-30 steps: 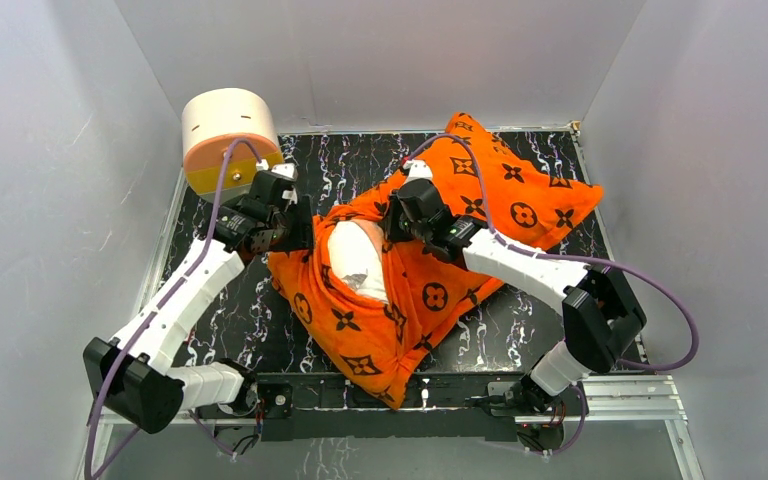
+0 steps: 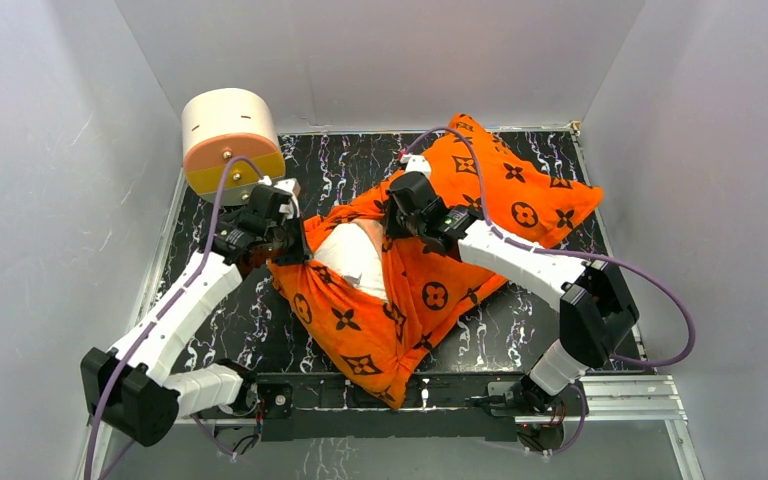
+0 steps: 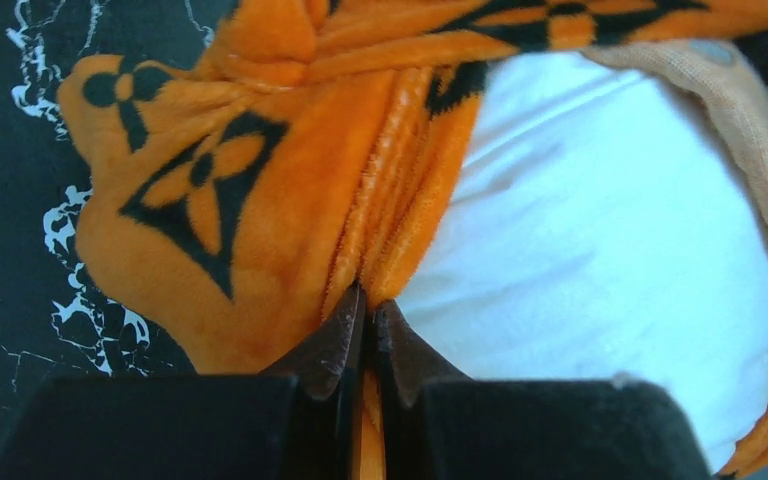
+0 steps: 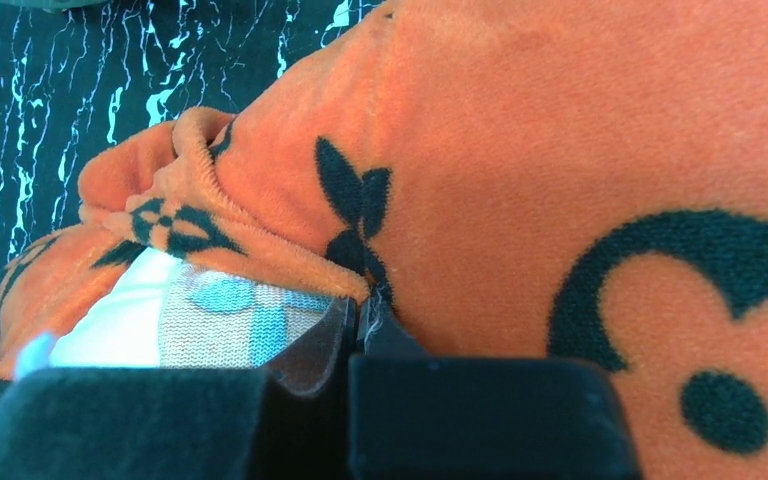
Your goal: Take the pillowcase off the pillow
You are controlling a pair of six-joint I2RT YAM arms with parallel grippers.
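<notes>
An orange pillowcase (image 2: pixel 350 335) with black motifs lies spread across the table, its opening gaping in the middle. Through that opening the white pillow (image 2: pixel 350 262) shows; the rest of it is covered. My left gripper is shut at the left side of the opening, with the folded orange hem running in between its fingertips. On the opposite side, my right gripper is also shut, pinching the orange hem beside a beige, blue-patterned knit strip (image 4: pixel 230 320) on the pillow. Both arms reach in from the front in the top view.
A rounded cream, orange and yellow box (image 2: pixel 232 140) stands at the back left, close behind my left arm. Bare black marbled table (image 2: pixel 245 330) shows at the front left. Grey walls enclose the back and sides.
My left gripper has moved slightly left and toward the front. More white pillow shows now. The right arm has stayed nearly still.
</notes>
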